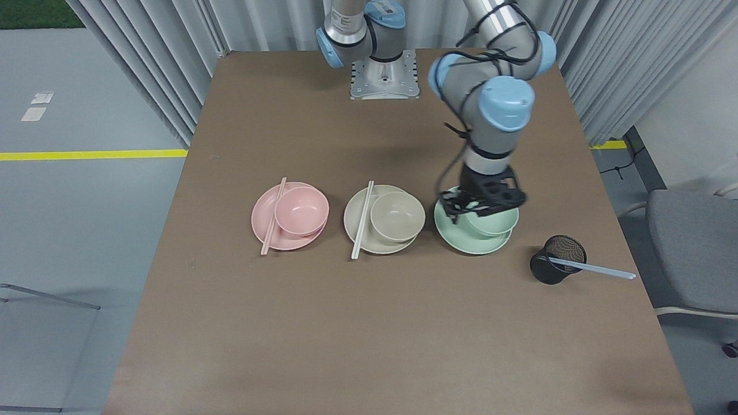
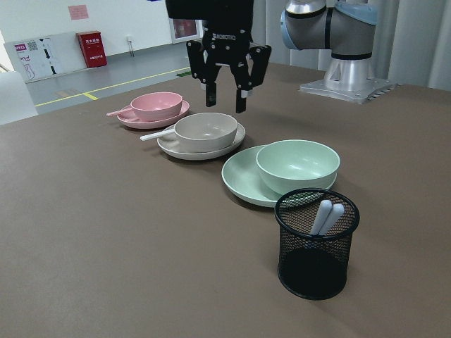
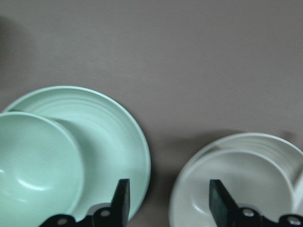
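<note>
My gripper (image 2: 225, 98) stands open above the middle and green settings, nothing between its fingers. The mint bowl (image 2: 297, 163) sits on a mint plate (image 3: 109, 132); the cream bowl (image 1: 397, 214) is on a cream plate with white chopsticks (image 1: 361, 221) along its left side. The pink bowl (image 1: 301, 210) is on a pink plate with pink chopsticks (image 1: 273, 218). At the right stands a black mesh cup (image 2: 312, 271) holding pale chopsticks (image 1: 602, 269).
The brown table (image 1: 387, 332) is clear in front and behind the dishes. The base of my own arm (image 1: 384, 86) stands at the back. A chair (image 1: 695, 249) is beyond the right edge.
</note>
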